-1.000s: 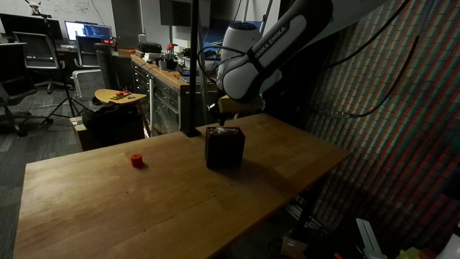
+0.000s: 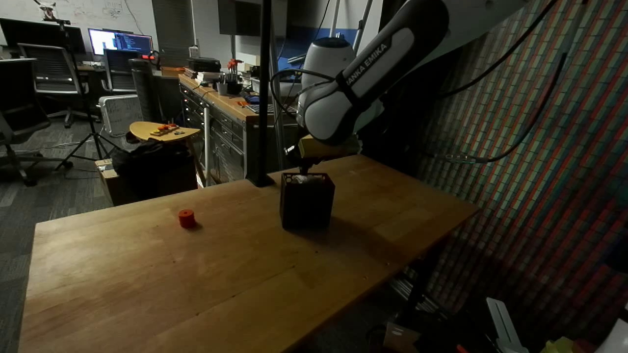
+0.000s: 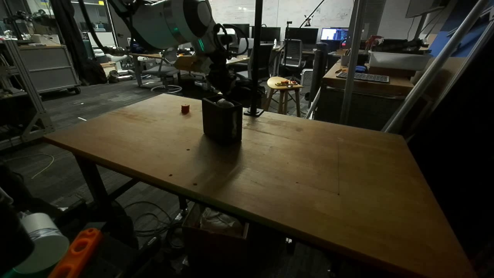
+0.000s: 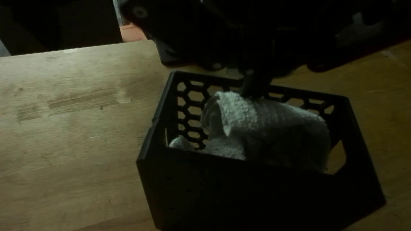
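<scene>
A black box point(image 2: 306, 203) with honeycomb-cut walls stands upright on the wooden table. Inside it lies a crumpled white cloth point(image 4: 277, 119), its folds rising close to the rim in the wrist view. From above, my gripper reaches down at the box's opening, its dark fingertips against the top fold of the cloth. It is shut on the cloth, though the pinch itself is dim and partly hidden. In exterior view 2 the gripper point(image 3: 227, 92) is directly over the box, with a bit of the cloth point(image 3: 225, 104) showing at the rim.
A small red cylinder point(image 2: 186, 218) stands on the table, well apart from the box. A black post point(image 3: 256, 60) rises from the table edge close to the box. Much of the tabletop point(image 3: 296, 153) is bare.
My gripper has come down a little to the cloth at the box's opening. The cloth sits slightly differently at the rim; box and red cylinder have stayed in place.
</scene>
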